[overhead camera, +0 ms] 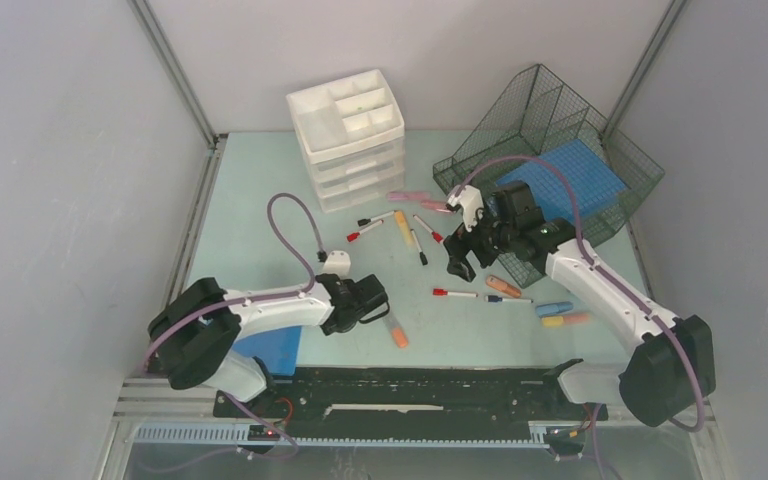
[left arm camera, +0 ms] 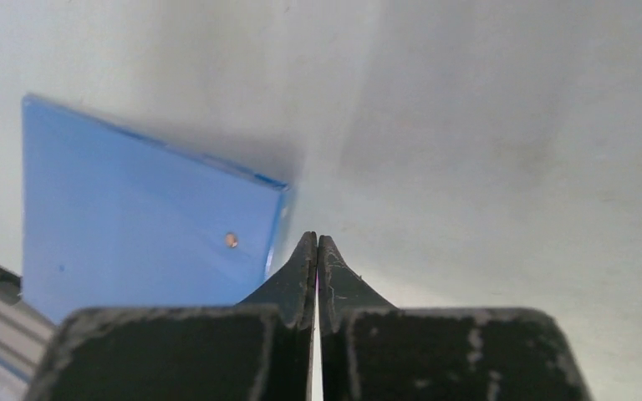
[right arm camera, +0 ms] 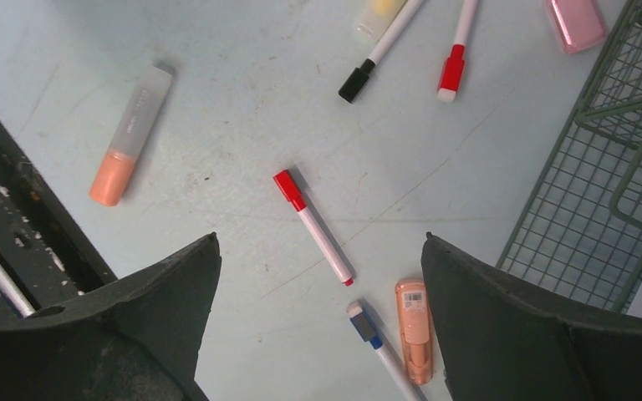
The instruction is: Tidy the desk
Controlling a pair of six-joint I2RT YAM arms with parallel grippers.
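My left gripper is shut with nothing between its fingers, beside a blue folder (left arm camera: 142, 217) at the desk's front left. My right gripper stands open over a red-capped marker (right arm camera: 318, 234), near a blue-capped marker (right arm camera: 389, 363), orange highlighter (right arm camera: 416, 334) and wire organizer (right arm camera: 585, 217). An orange-capped highlighter (right arm camera: 113, 175) lies front centre. More markers (overhead camera: 420, 250) and a yellow highlighter (overhead camera: 405, 228) lie mid-desk; pink items (overhead camera: 410, 196) lie beside the white drawer unit (overhead camera: 350, 170). A blue highlighter (overhead camera: 553, 308) lies at front right.
The wire organizer fills the back right, holding a blue folder (overhead camera: 570, 175). The desk's left and centre have bare room. Walls enclose both sides and the back.
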